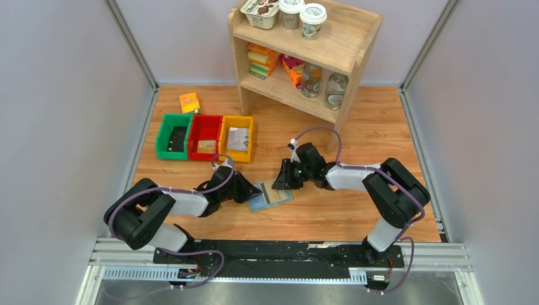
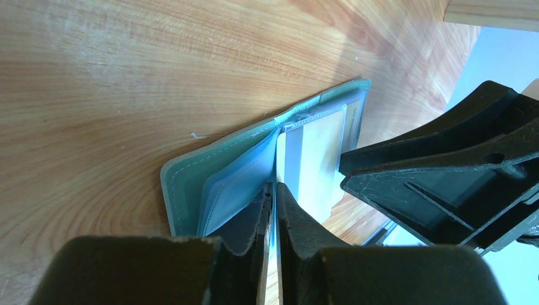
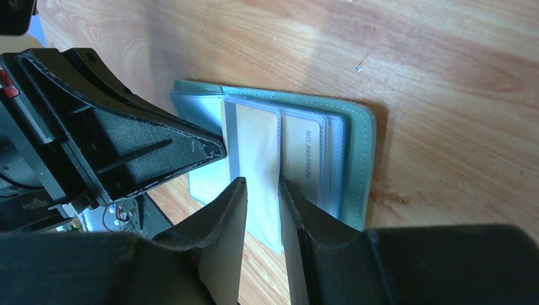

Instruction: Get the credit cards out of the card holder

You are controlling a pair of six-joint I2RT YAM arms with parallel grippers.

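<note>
The blue card holder (image 1: pixel 270 198) lies open on the table between both grippers, with cream cards (image 3: pixel 299 152) in its sleeves, one showing a printed number. In the left wrist view my left gripper has its fingertips close together at the edge of the front card sleeve (image 2: pixel 311 152); whether it grips it I cannot tell. In the right wrist view my right gripper is part open, its tips over the front sleeve and its edge, while the left gripper's body reaches in from the left.
Green (image 1: pixel 161 146), red (image 1: pixel 197 127) and yellow (image 1: pixel 245 121) bins stand behind, holding flat items. A wooden shelf (image 1: pixel 305 44) with cups, bottles and packets stands at the back. Free table lies to the right of the shelf.
</note>
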